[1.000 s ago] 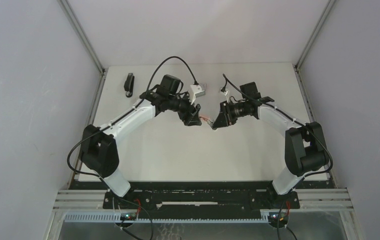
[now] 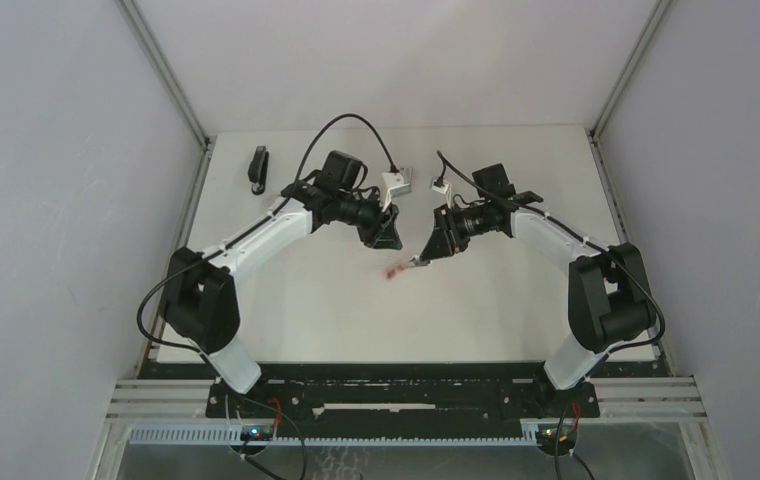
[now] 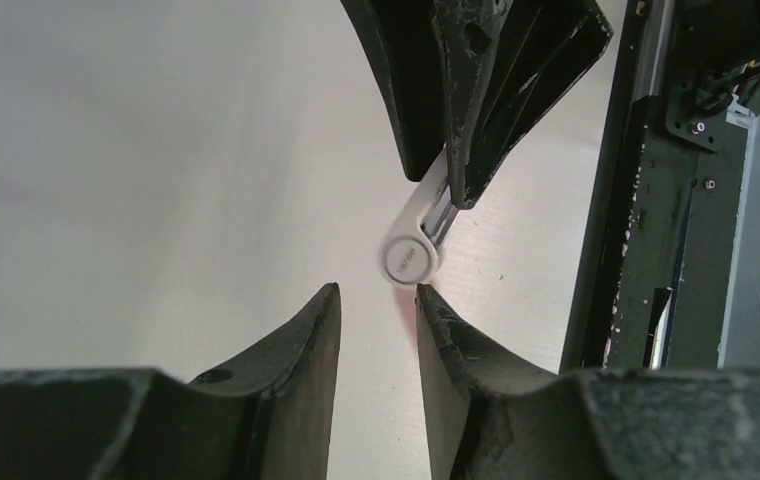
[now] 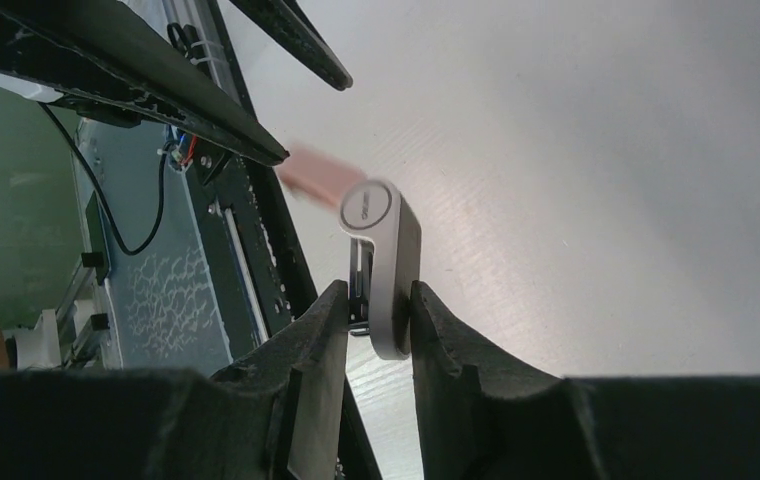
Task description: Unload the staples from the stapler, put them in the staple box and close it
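Note:
My right gripper is shut on a small stapler [image 4: 396,280], whose pale body has a rounded end and an open slot along one side. From that end extends a blurred pink part [image 4: 321,173]; whether it is joined to the body cannot be made out. The top view shows this pink part [image 2: 396,269] low and left of the right gripper's tips. My left gripper is partly open, its fingers apart and empty. It stays near the stapler's free end without visible contact. No staples can be made out.
A black stapler-like object [image 2: 258,170] lies at the table's back left. Behind the grippers is a small silvery box [image 2: 402,180], partly hidden by the left wrist camera. The table's front half [image 2: 396,325] is clear.
The pink part was up against the left gripper's tips; it is now apart from them, lower and blurred. My right gripper has shifted slightly left. The left arm has barely moved.

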